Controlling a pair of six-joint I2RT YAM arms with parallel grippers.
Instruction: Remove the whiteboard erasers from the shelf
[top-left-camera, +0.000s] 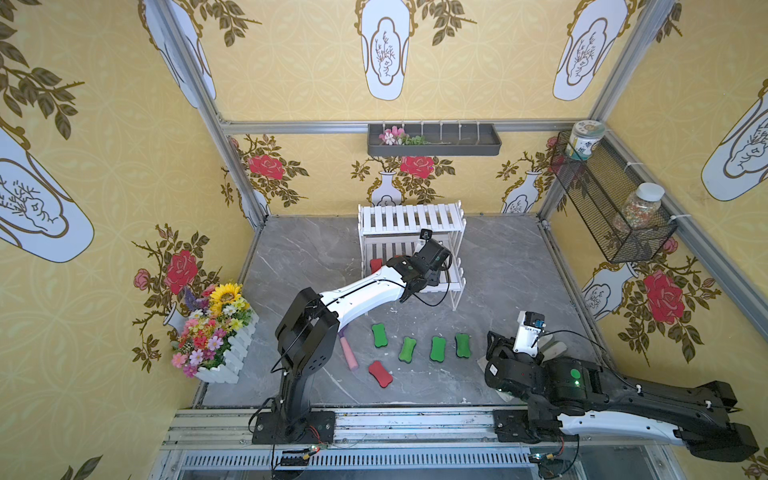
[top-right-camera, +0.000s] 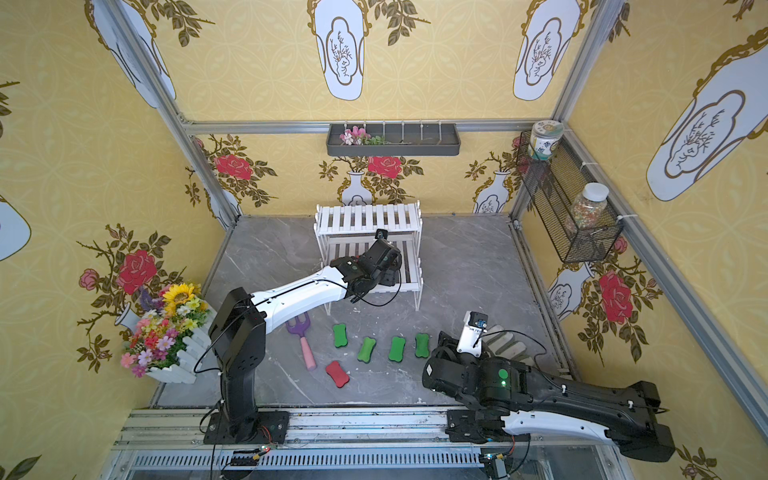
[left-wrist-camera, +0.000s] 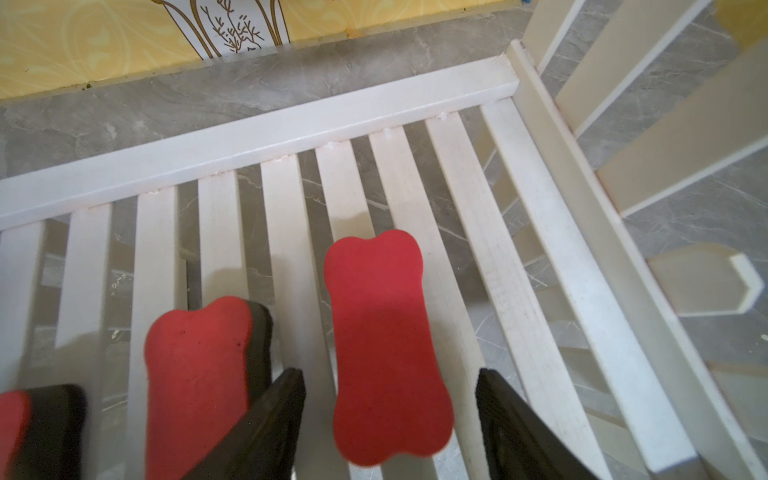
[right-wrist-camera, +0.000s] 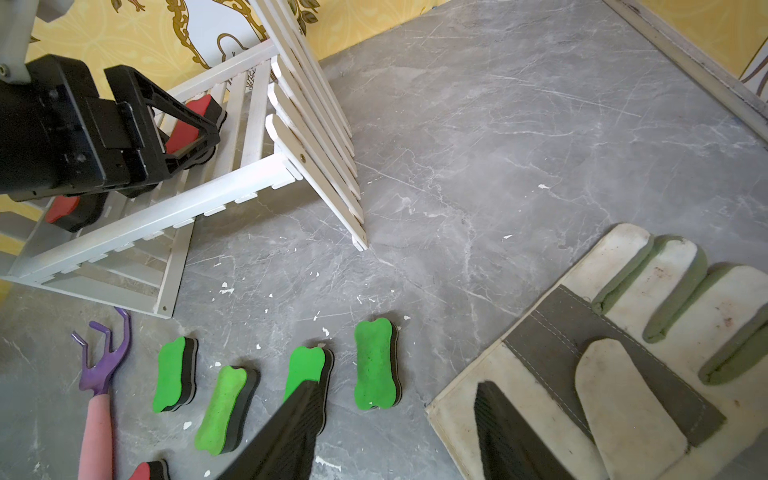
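On the slatted white shelf (left-wrist-camera: 264, 136) lie red erasers: a middle one (left-wrist-camera: 388, 344), one to its left (left-wrist-camera: 196, 384) and another (left-wrist-camera: 16, 432) at the edge of the left wrist view. My left gripper is over the shelf, its fingers apart on either side of the middle eraser's near end; whether they touch it I cannot tell. Outside the shelf, green erasers (right-wrist-camera: 374, 360) and a red eraser (top-left-camera: 380, 373) lie on the floor. My right gripper stands open above the floor at the front right, nothing between its fingers.
A purple fork with pink handle (right-wrist-camera: 100, 432) lies front left, a work glove (right-wrist-camera: 512, 384) front right. A flower planter (top-left-camera: 220, 344) stands at the left. A wire basket (top-left-camera: 616, 208) with jars hangs on the right wall. Floor is clear right of the shelf.
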